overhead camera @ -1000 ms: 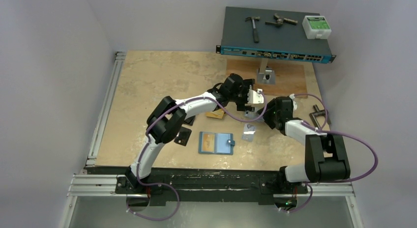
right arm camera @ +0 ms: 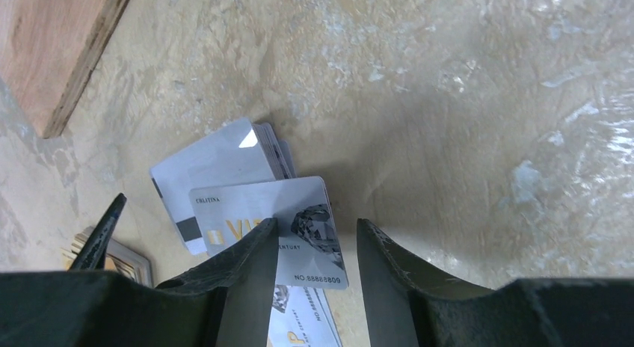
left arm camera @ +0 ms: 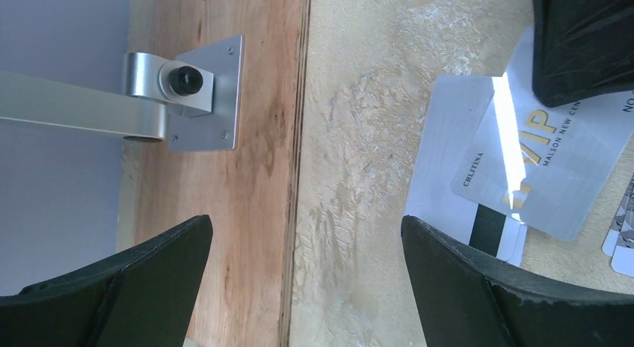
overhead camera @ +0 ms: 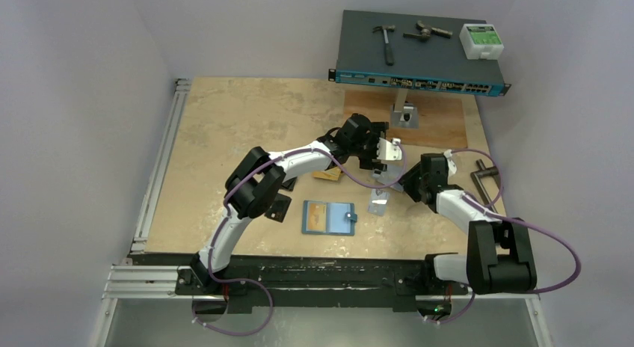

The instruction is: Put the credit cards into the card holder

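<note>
In the right wrist view a silver VIP card (right arm camera: pixel 254 201) lies skewed across a stack of silver cards (right arm camera: pixel 217 164). My right gripper is partly open over its edge, with a clear gap between the fingers. The left wrist view shows the same VIP card (left arm camera: pixel 553 149), partly covered by a dark finger of the right gripper. My left gripper stands wide open, nothing between its fingers; one finger overlaps the lower cards in view. The blue card holder (overhead camera: pixel 329 217) lies spread flat near the table's front.
Another card (overhead camera: pixel 378 203) lies on the table between the holder and the right gripper. Black items (overhead camera: pixel 277 207) and a yellowish item (overhead camera: pixel 329 173) are by the left arm. A metal stand (overhead camera: pixel 404 115) rises behind; bare table extends at the left.
The right gripper has shifted slightly toward the front, and more of the silver cards shows beside it in the top view. My left arm has hardly moved.
</note>
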